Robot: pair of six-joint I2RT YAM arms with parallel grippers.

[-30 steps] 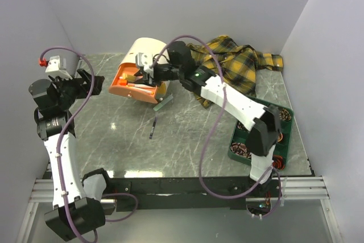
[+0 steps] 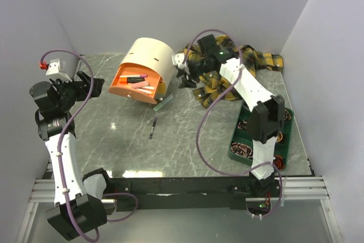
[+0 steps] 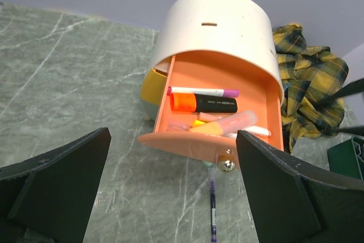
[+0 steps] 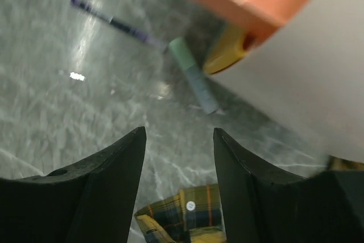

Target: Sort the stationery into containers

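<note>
A cream domed box [image 2: 148,54] with an orange drawer [image 3: 187,73] stands at the back; the drawer holds several markers and pens, including an orange-and-black marker [image 3: 210,104]. A teal stick [image 4: 193,75] and a dark pen [image 3: 212,209] lie on the table below it. My left gripper is open and empty, facing the box from the left. My right gripper, blurred in the top view, hangs just right of the box, open with nothing between its fingers.
A yellow-black plaid shirt [image 2: 266,61] lies crumpled at the back right. A green compartment tray [image 2: 239,135] with small items sits at the right edge. The left and front middle of the marble table [image 2: 114,140] are mostly clear.
My right arm has moved from over the drawer rightward, away from the box, uncovering its contents. The left arm is almost unchanged.
</note>
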